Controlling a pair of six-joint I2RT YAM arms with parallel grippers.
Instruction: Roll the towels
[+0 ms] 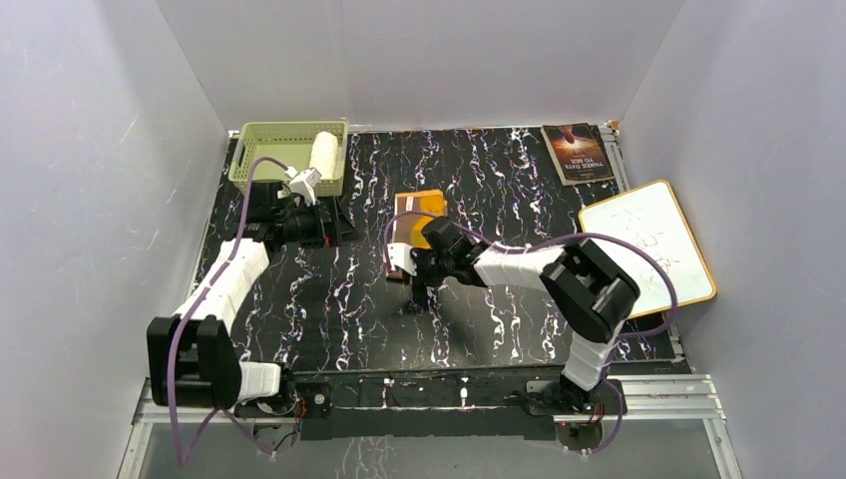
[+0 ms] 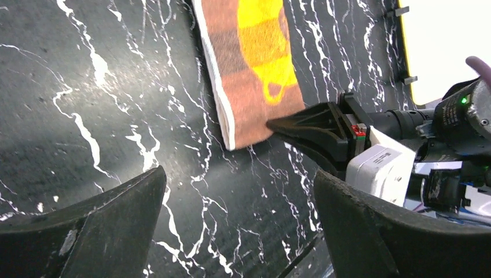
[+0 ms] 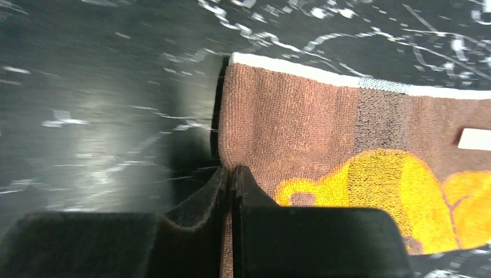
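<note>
A folded brown towel with a yellow pattern (image 1: pixel 414 207) lies on the dark marbled table near its middle; its white-trimmed side shows in the left wrist view. My right gripper is shut on the towel's near edge, a little cloth showing between the fingertips. In the left wrist view, those dark fingers (image 2: pixel 310 124) meet the towel (image 2: pixel 255 75) at its near end. My left gripper (image 1: pixel 341 225) is open and empty, left of the towel and in front of the basket. Inside the green basket (image 1: pixel 261 131) lies a cream rolled towel (image 1: pixel 323 153).
A book (image 1: pixel 579 155) sits at the back right corner. Along the right side leans a whiteboard (image 1: pixel 650 244) with an orange rim. The table is bare behind the towel and on its front left.
</note>
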